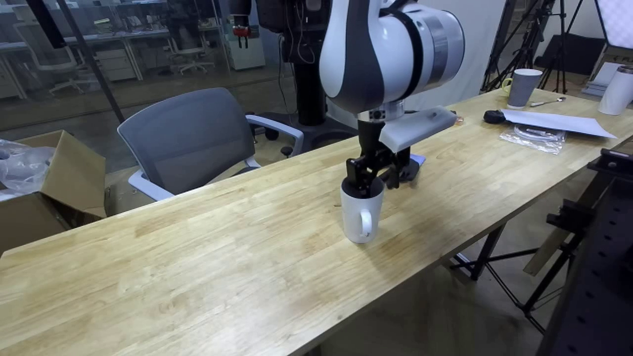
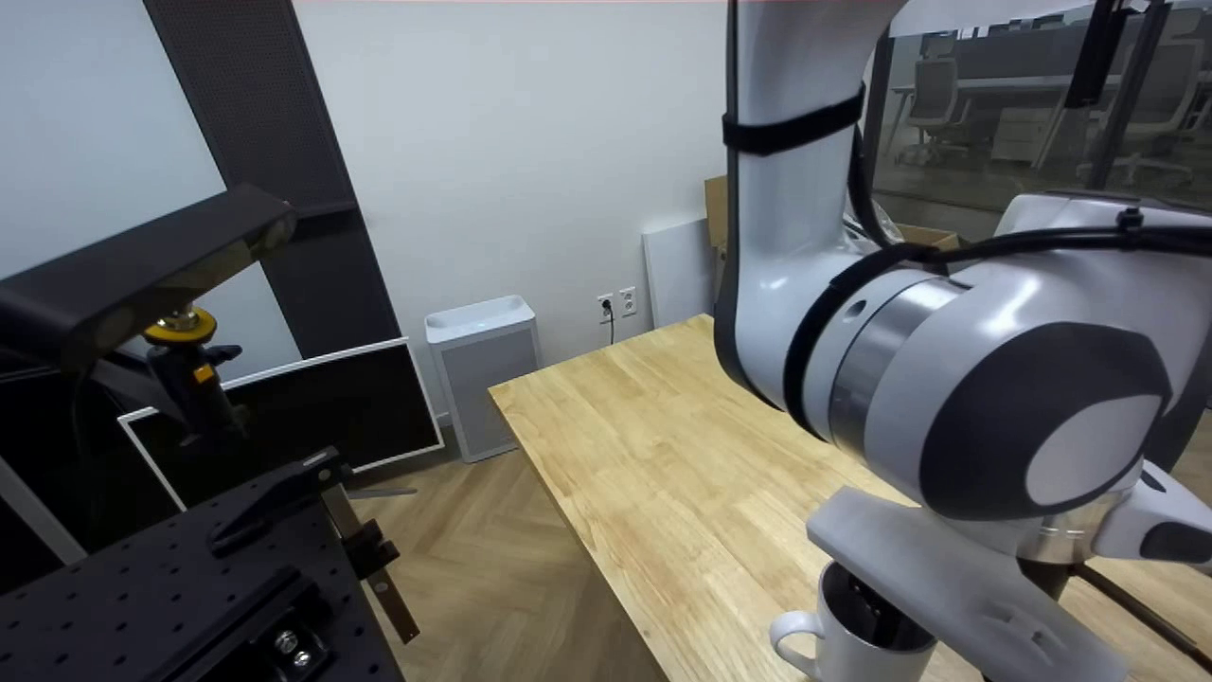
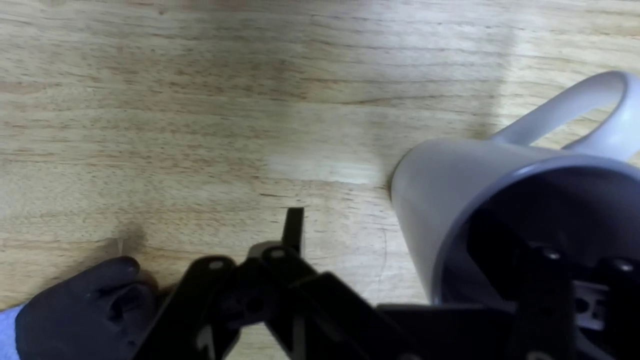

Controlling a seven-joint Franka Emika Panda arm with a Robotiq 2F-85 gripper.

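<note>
A white mug (image 1: 357,214) with a dark interior stands upright on the wooden table, its handle toward the front. My gripper straddles the mug's wall. In the wrist view, one black finger (image 3: 495,255) reaches down inside the mug and the other finger (image 3: 293,228) is outside it, above bare wood. A clear gap separates the outer finger from the mug wall, so the fingers are apart and grip nothing. In exterior view 2 the mug (image 2: 858,648) is cut off by the lower edge and partly covered by the arm.
A dark glove (image 3: 84,312) with a blue cuff lies close beside the outer finger. Farther along the table are a grey cup (image 1: 523,89), a white sheet (image 1: 558,122), a plastic bag (image 1: 534,139) and a white tumbler (image 1: 617,92). The table's left half is clear.
</note>
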